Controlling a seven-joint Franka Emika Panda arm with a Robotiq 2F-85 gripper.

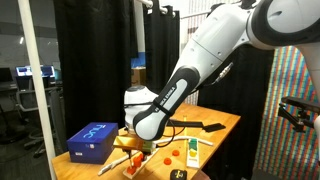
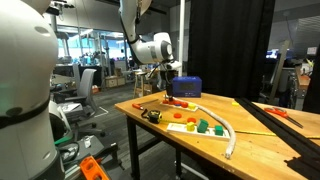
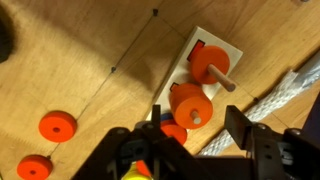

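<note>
In the wrist view, a light wooden board carries upright pegs. An orange-red ring sits around one peg, with more coloured pieces partly hidden beneath it. A second red ring surrounds the neighbouring peg. My gripper stands open over the board, one finger on each side of the nearer ring, with a gap visible beside it. In exterior view 1, the red pieces show below the arm, where my fingers are hard to make out.
Two loose red discs lie on the table to the left in the wrist view. A pale braided strip runs along the right. A blue box stands at the table's end.
</note>
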